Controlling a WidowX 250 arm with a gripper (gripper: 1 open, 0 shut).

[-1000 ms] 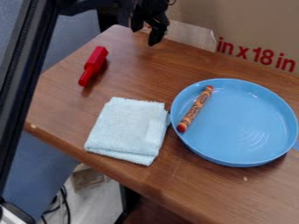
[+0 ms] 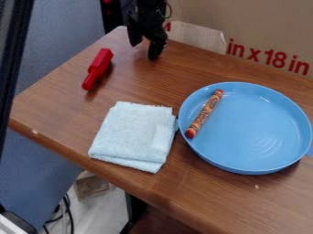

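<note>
The black gripper is at the top of the view, low over the back of the table, its fingers pointing down; whether they are apart or together is too dark to tell. A red object lies on the wood to its lower left. A light blue folded cloth lies at the table's middle front. On the right, a blue plate holds an orange-red patterned stick along its left side.
A cardboard box with red print stands behind the table. The middle of the table between the red object and the plate is clear.
The gripper has come down and somewhat to the left over the back of the table. The objects on the table have not moved.
</note>
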